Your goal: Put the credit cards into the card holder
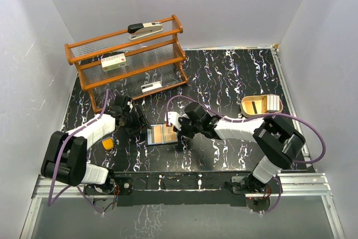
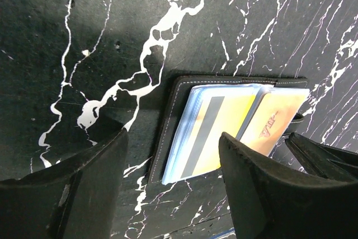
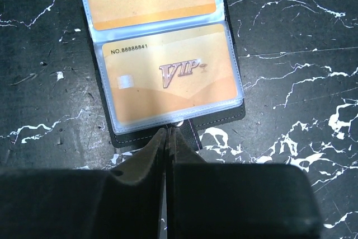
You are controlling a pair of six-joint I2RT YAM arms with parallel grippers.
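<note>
The black card holder [image 2: 165, 132] lies spread open on the dark marbled table between the two arms. Its clear sleeves hold orange-yellow cards; a VIP card [image 3: 168, 74] fills the sleeve nearest my right gripper. That gripper is shut at the holder's edge, beside the clasp strap, with nothing showing between its fingers. My left gripper is open, its right finger overlapping the card sleeves in view and its left finger over bare table. In the top view the holder [image 1: 162, 135] is partly hidden by the right arm.
Behind the left arm stands a wooden shelf [image 1: 128, 74] with a stapler [image 1: 145, 29] and a small box [image 1: 113, 61]. An open tan box [image 1: 262, 106] sits at the right. A yellow object [image 1: 108, 144] lies by the left arm. Centre-back table is clear.
</note>
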